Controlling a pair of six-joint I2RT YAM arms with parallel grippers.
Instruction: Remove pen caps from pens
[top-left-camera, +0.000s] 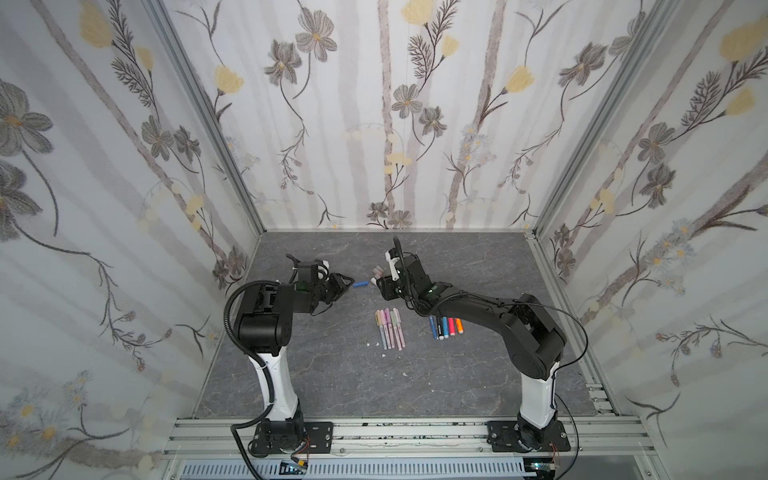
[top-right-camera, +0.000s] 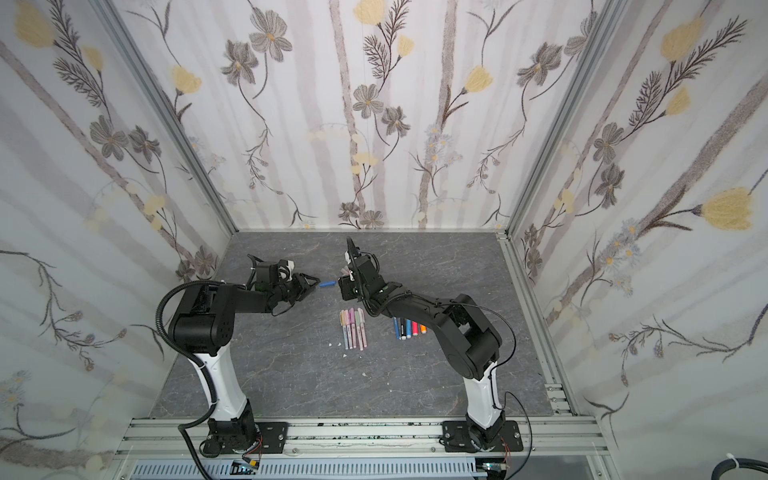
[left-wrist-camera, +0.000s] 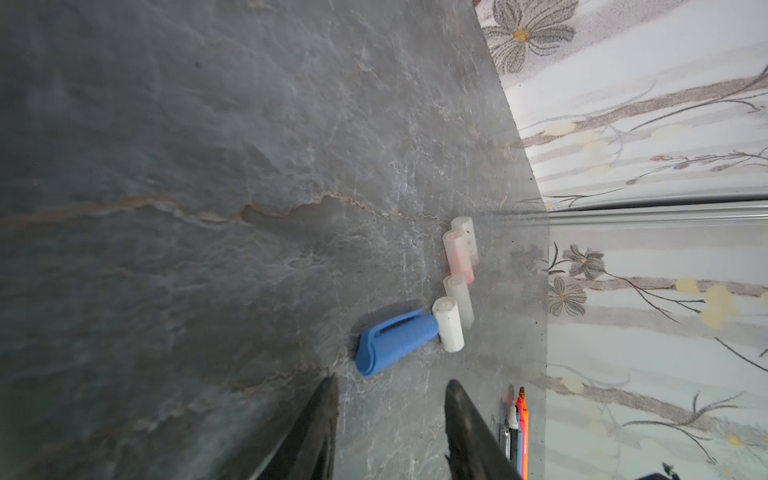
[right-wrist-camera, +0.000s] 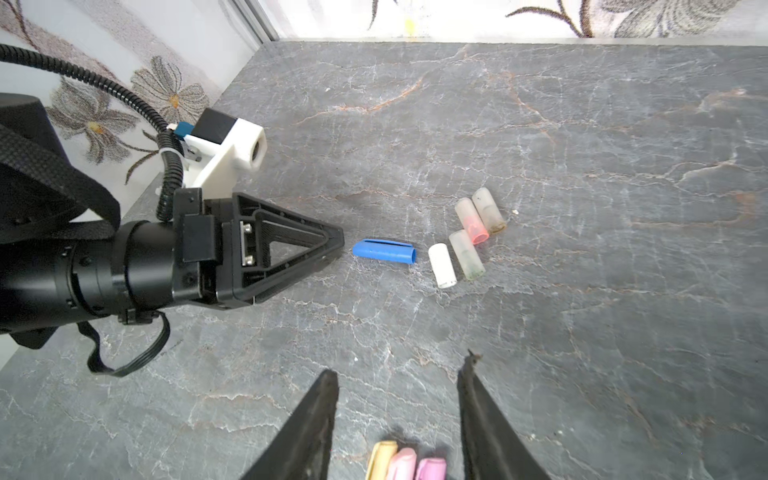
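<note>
A blue cap (left-wrist-camera: 394, 344) lies just ahead of my left gripper, which is open with nothing between its fingers. Beside it are a white cap (right-wrist-camera: 442, 265) and pale translucent caps (right-wrist-camera: 468, 254), one pink (right-wrist-camera: 472, 222). My right gripper hangs open and empty above the table, nearer the front than these caps. Below it lie pastel pens (top-left-camera: 390, 328) in a row, and to their right a row of blue, black, red and orange pens (top-left-camera: 445, 326), partly under the right arm.
The marbled table (top-right-camera: 264, 376) has free room at the front and back right. Small pale bits lie near the pastel pens. Patterned walls and metal rails surround the table.
</note>
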